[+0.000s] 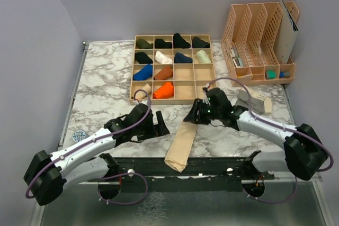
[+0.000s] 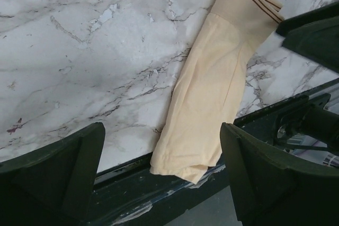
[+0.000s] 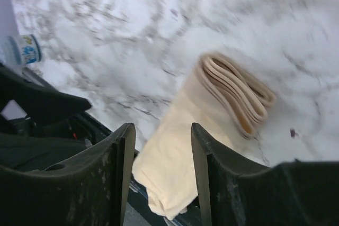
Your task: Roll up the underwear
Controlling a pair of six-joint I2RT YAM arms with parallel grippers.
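The beige underwear (image 1: pixel 181 145) lies as a long folded strip at the table's front, its near end hanging over the edge. A dark-striped waistband forms its far end in the left wrist view, where the underwear (image 2: pixel 209 78) shows between and beyond wide-apart fingers. Left of the cloth, my left gripper (image 1: pixel 164 124) is open and empty. My right gripper (image 1: pixel 194 118) is above the waistband end; in the right wrist view its fingertips (image 3: pixel 127 133) stand apart above the underwear (image 3: pixel 183 130), with no cloth pinched between them. The folded layers of the far end are visible there.
Behind the cloth stands a wooden grid organizer (image 1: pixel 184 83) with several rolled garments and some empty cells. A wooden rack (image 1: pixel 249 30) is at the back right, with grey and pale cloths (image 1: pixel 253 101) below it. The table's left side is mostly clear.
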